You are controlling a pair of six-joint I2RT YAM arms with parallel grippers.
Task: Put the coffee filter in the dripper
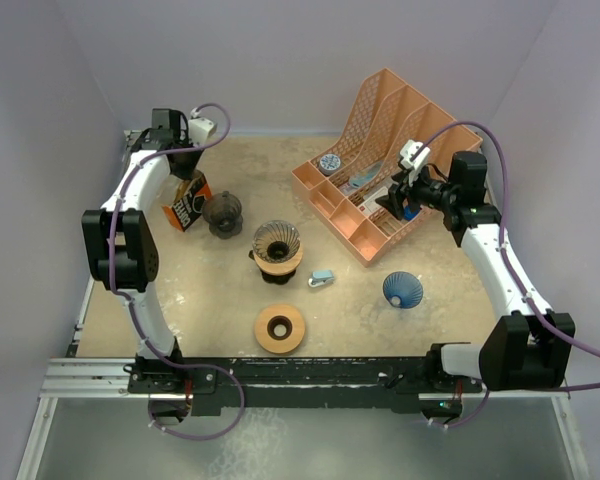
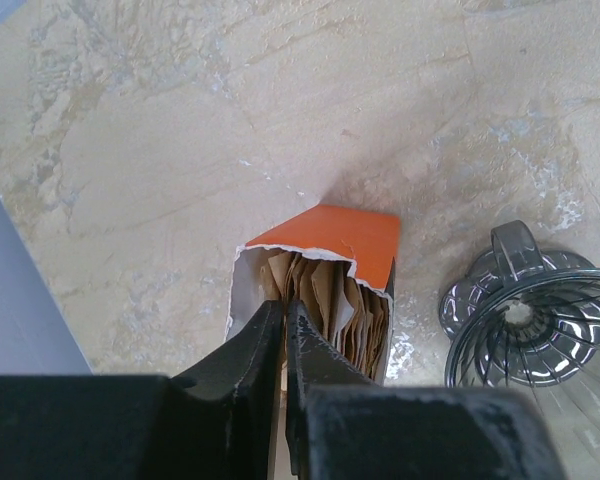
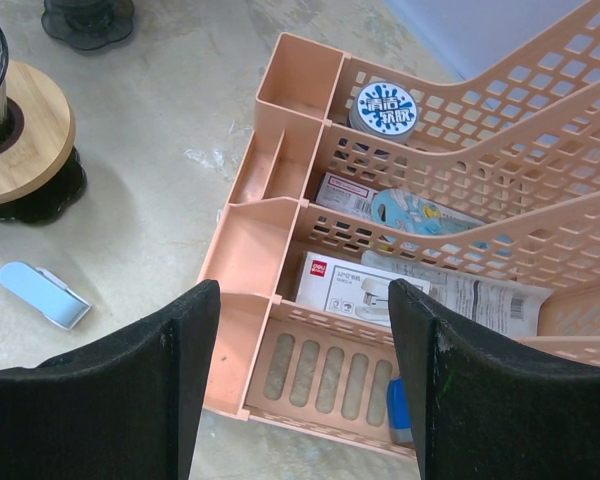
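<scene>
An open filter box [image 1: 188, 205] with an orange flap [image 2: 340, 235] stands at the left of the table, packed with brown paper filters [image 2: 345, 320]. My left gripper is shut, its tips at the filters; whether it holds one I cannot tell. A ribbed glass dripper [image 1: 277, 238] sits on a wooden-collared stand [image 1: 277, 265] at the centre; another glass vessel [image 1: 223, 210] is right of the box. My right gripper hangs open over the peach organiser, nothing visible between its fingers.
The peach organiser [image 1: 335, 205] fills the back right. A blue clip [image 1: 320, 277], a wooden ring [image 1: 280, 329] and a blue cone [image 1: 402, 290] lie on the front half, with bare table between.
</scene>
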